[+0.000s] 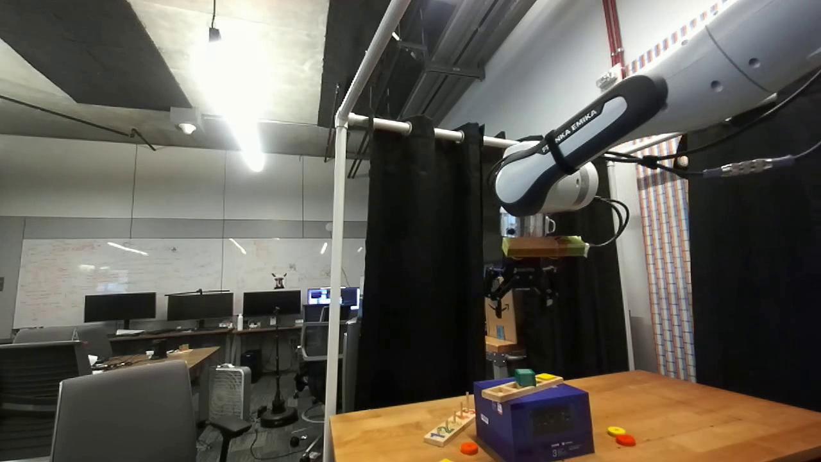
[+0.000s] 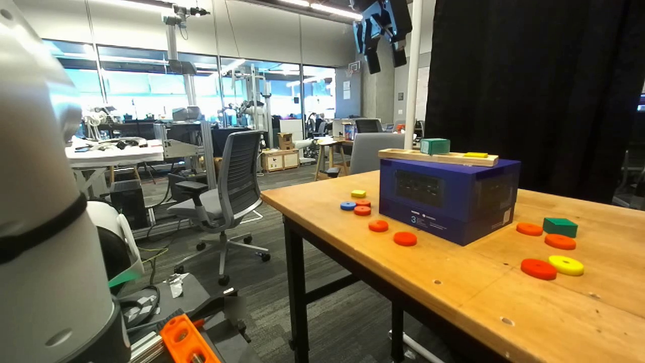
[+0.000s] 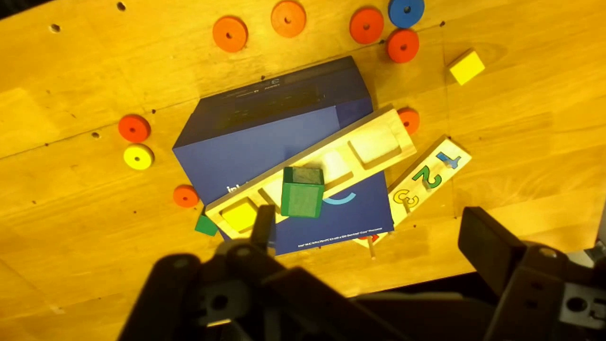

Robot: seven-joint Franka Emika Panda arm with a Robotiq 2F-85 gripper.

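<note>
My gripper (image 1: 523, 300) hangs in the air well above the table, its fingers wide apart and empty. Beneath it stands a dark blue box (image 2: 423, 196). A wooden tray (image 3: 375, 142) with square recesses lies slantwise on the box top. On the tray sits a green block (image 3: 302, 199), looking raised rather than flush. A flat yellow block (image 3: 239, 215) rests in the tray's end recess. Beside the box, partly hidden by it, is a wooden number board (image 3: 423, 179) with upright pegs. In the wrist view the left finger overlaps the edge of the tray near the yellow block.
Several loose discs lie around the box, among them a blue disc (image 3: 406, 11) and a yellow disc (image 3: 138, 157). A yellow block (image 3: 467, 67) and a green block (image 2: 560, 227) are on the table (image 2: 580, 302). Bare tabletop extends toward the wrist view's left.
</note>
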